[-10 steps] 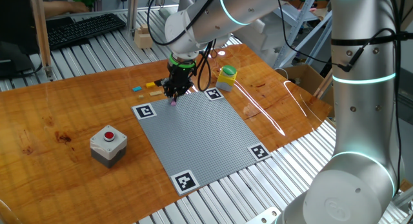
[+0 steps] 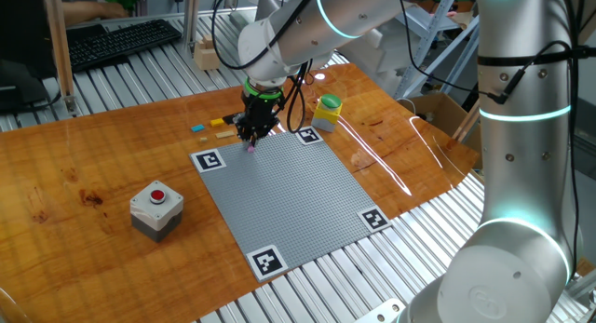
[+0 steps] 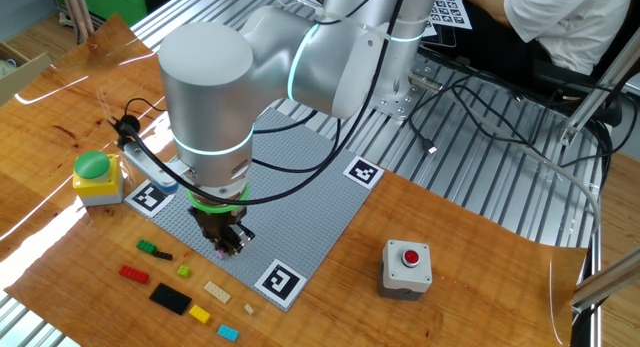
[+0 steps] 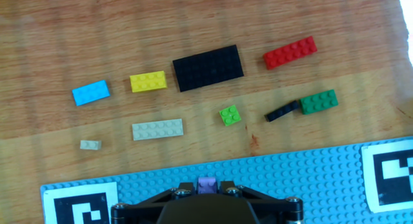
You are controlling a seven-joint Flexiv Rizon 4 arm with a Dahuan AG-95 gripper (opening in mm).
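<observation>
A small purple brick sits between the black fingertips of my gripper, which look shut on it. Below the gripper in exterior view 1, the brick is a pink speck over the far edge of the grey baseplate. Whether the brick touches the plate I cannot tell. Beyond that edge, on the wood, lie loose bricks: blue, yellow, large black, red, lime, green, thin black, long beige and small beige.
Marker squares cover the baseplate's corners, and its visible middle is bare. A box with a red button stands on the wood to one side. A yellow box with a green button is close to one far corner of the plate.
</observation>
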